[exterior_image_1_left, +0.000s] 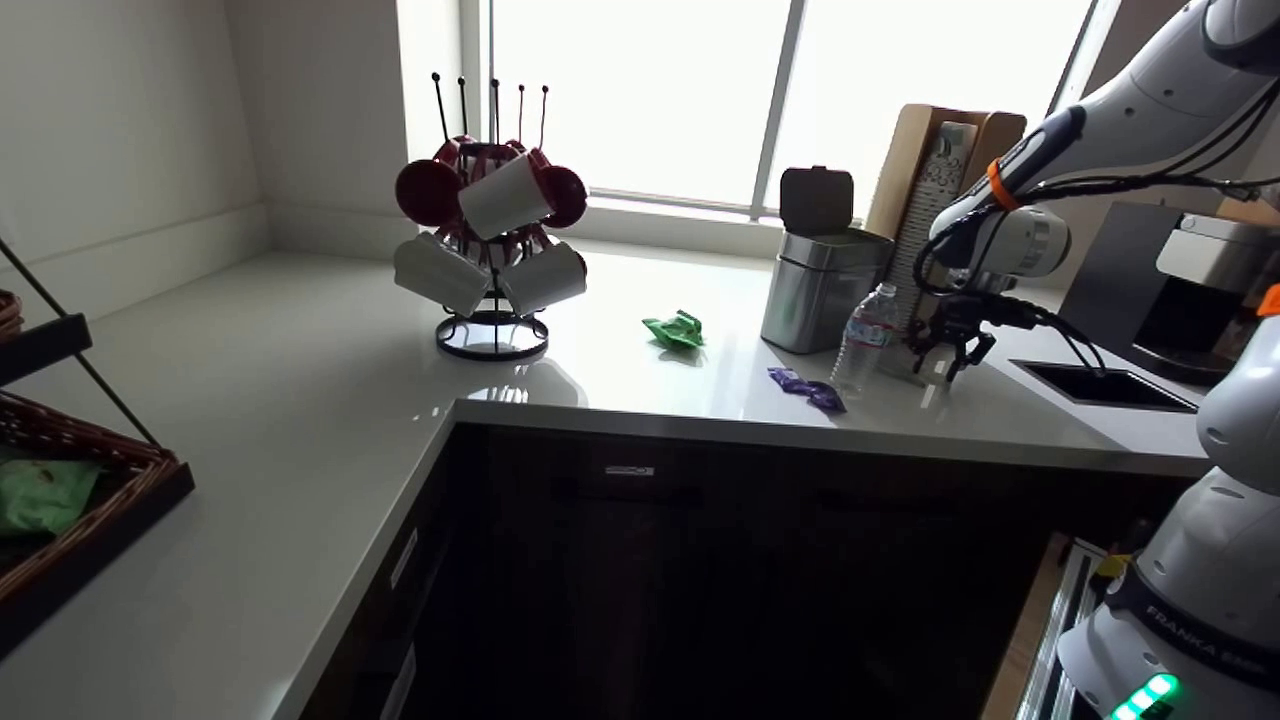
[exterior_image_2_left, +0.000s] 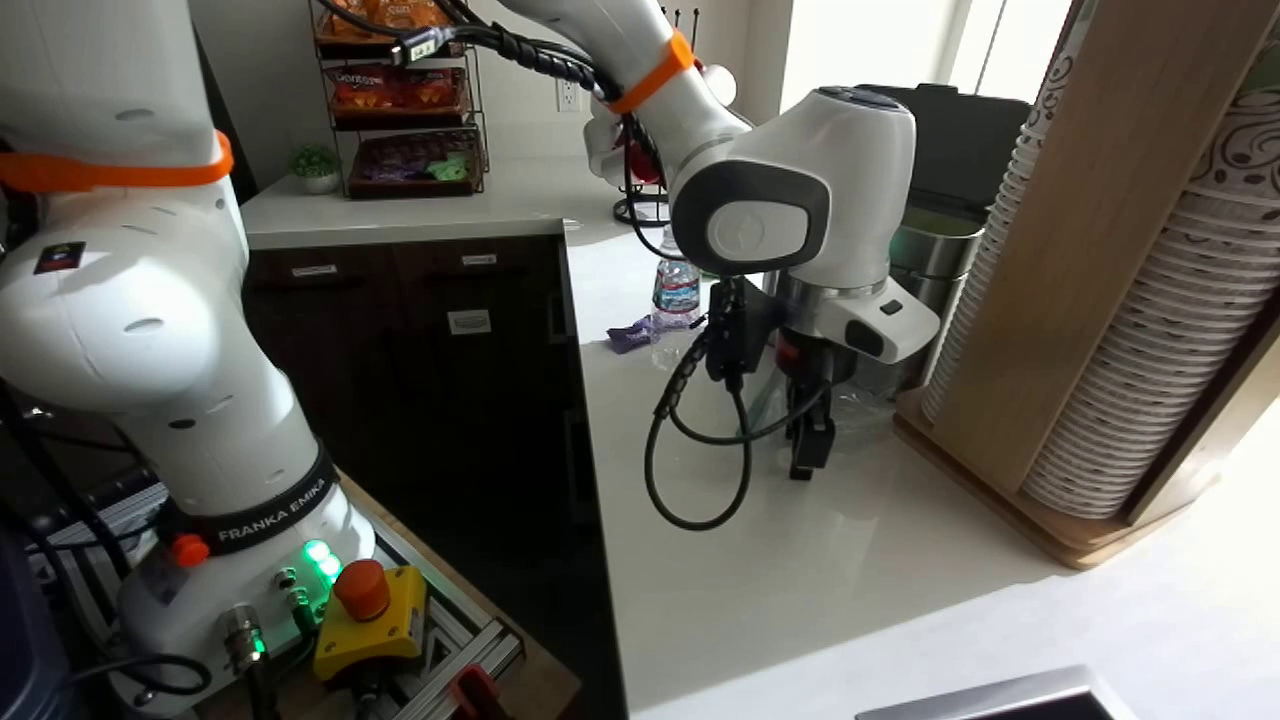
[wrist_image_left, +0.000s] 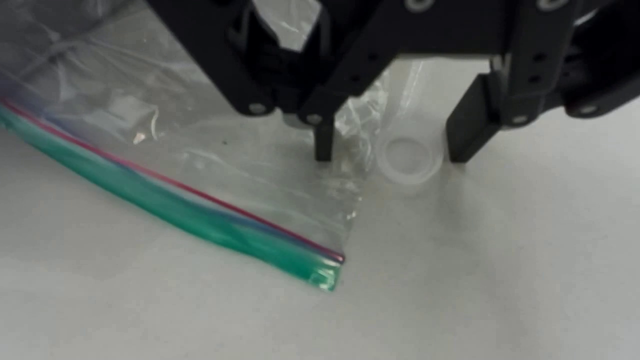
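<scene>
In the wrist view my gripper stands part open just above the white counter, its fingers (wrist_image_left: 471, 126) apart. Between them is a clear round-ended item (wrist_image_left: 409, 161); the right finger is close beside it, and contact is hard to judge. A clear plastic zip bag (wrist_image_left: 240, 162) with a green and red seal strip spreads under the left finger and off to the left. Exterior view 2 shows the gripper (exterior_image_2_left: 806, 462) low over the counter, pointing down.
A metal bin (exterior_image_1_left: 816, 282) with its lid up stands behind a water bottle (exterior_image_1_left: 866, 336) and a purple wrapper (exterior_image_1_left: 807, 389). A green packet (exterior_image_1_left: 675, 329) lies farther left. Close to the arm is a wooden cup holder (exterior_image_2_left: 1080, 276). Counter in front of the gripper is clear.
</scene>
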